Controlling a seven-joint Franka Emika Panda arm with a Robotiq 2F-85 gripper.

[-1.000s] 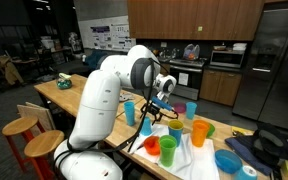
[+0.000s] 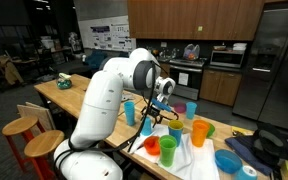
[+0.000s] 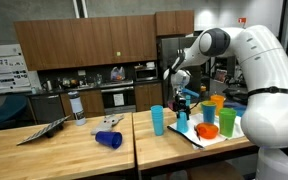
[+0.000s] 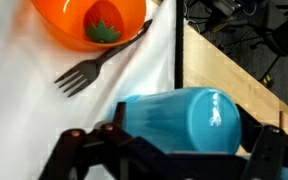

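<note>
A blue cup (image 4: 169,118) fills the lower middle of the wrist view, its rounded end lit and lying between the dark fingers of my gripper. Those fingers stand apart, one on either side of the cup; whether they touch it I cannot tell. In the second exterior view the gripper (image 3: 184,98) hangs right above this blue cup (image 3: 182,123). From the first exterior view, the cup (image 2: 146,127) shows near the front left of the white cloth.
An orange bowl (image 4: 94,18) holding a strawberry (image 4: 103,20) and a fork (image 4: 96,68) lie close by on white cloth. Green (image 2: 167,151) and yellow (image 2: 199,130) cups crowd the right side. A second blue cup (image 3: 157,120) stands left. The table's far left (image 3: 44,150) in the second exterior view holds a tilted, dark, flat thing.
</note>
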